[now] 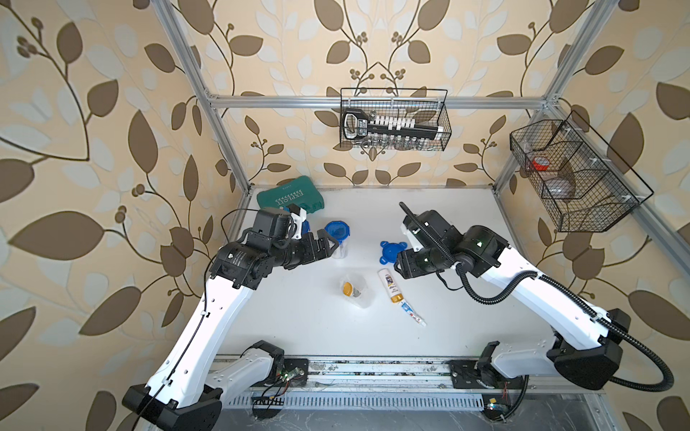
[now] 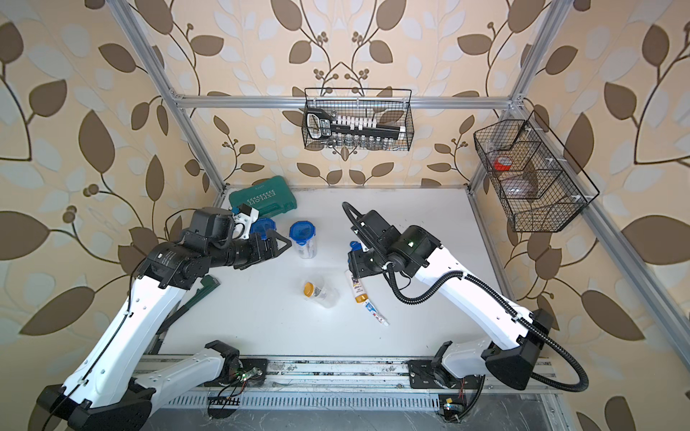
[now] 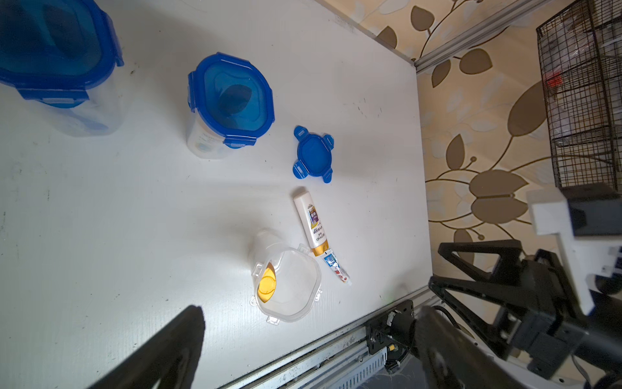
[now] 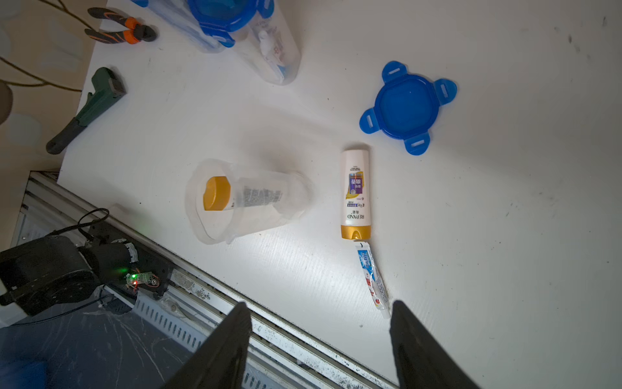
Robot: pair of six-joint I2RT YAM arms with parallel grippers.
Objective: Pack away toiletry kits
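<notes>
A clear container (image 4: 249, 201) lies tipped on the table, a gold-capped tube inside it. Beside it lie a white gold-capped tube (image 4: 355, 194), a small toothpaste tube (image 4: 372, 278) and a blue lid (image 4: 408, 107). Two blue-lidded containers (image 3: 230, 97) (image 3: 58, 45) stand behind. My left gripper (image 1: 322, 245) is open, raised at the left by the containers. My right gripper hangs over the table on the right, above the tubes, its fingertips apart with nothing between them.
A green case (image 2: 262, 197) lies at the back left; pliers (image 4: 120, 26) and a green-handled tool (image 4: 97, 100) are at the left edge. Wire baskets (image 1: 395, 122) hang on the back and right walls. The table's back right is clear.
</notes>
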